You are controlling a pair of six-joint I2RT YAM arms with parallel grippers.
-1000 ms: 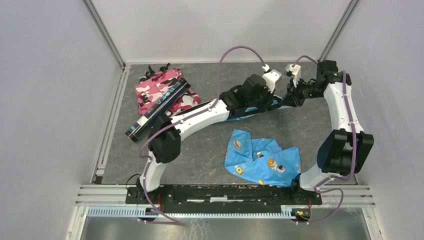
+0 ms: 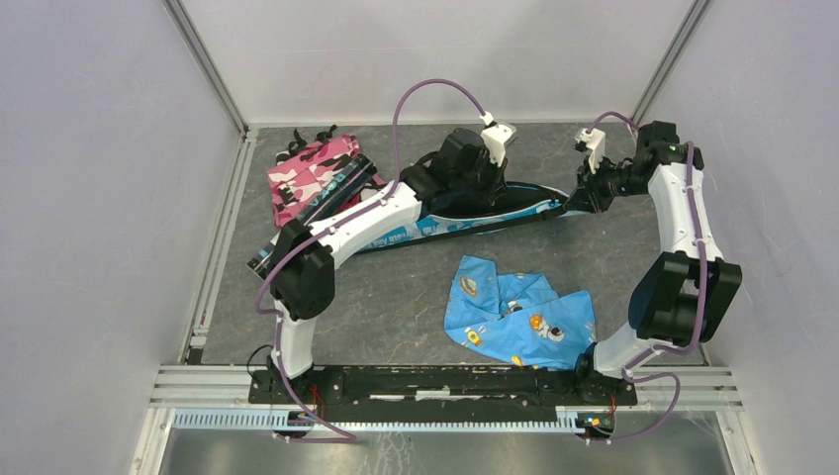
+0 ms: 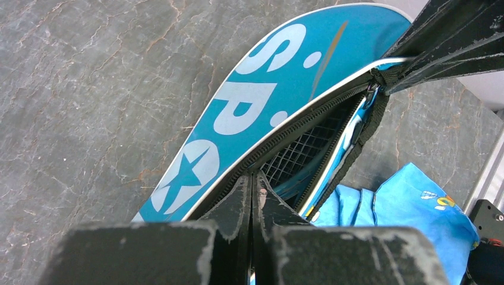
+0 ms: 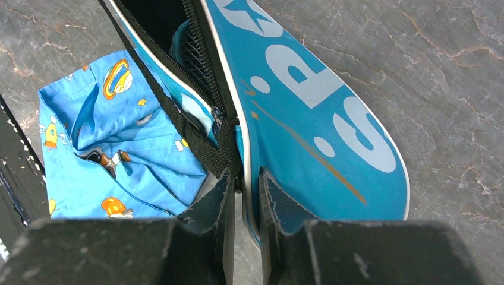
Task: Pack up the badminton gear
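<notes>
A long blue racket bag (image 2: 416, 234) lies diagonally with its zip part open, racket strings (image 3: 294, 154) showing inside in the left wrist view. My left gripper is shut at the zip opening, nothing visible gripped between its fingertips. My right gripper is shut on the end of the bag, at its blue fabric and white-edged seam beside the black strap (image 4: 208, 148). In the top view both grippers are over the bag's right half, the right one at its tip.
A blue patterned cloth (image 2: 514, 327) lies crumpled at front centre. A pink camouflage bag (image 2: 302, 178) and a dark long box (image 2: 267, 257) lie at the left. Bare floor (image 2: 386, 307) shows at front left.
My left gripper has moved leftward along the bag, away from the right gripper, exposing more of the opening. The right gripper and bag tip have shifted slightly right.
</notes>
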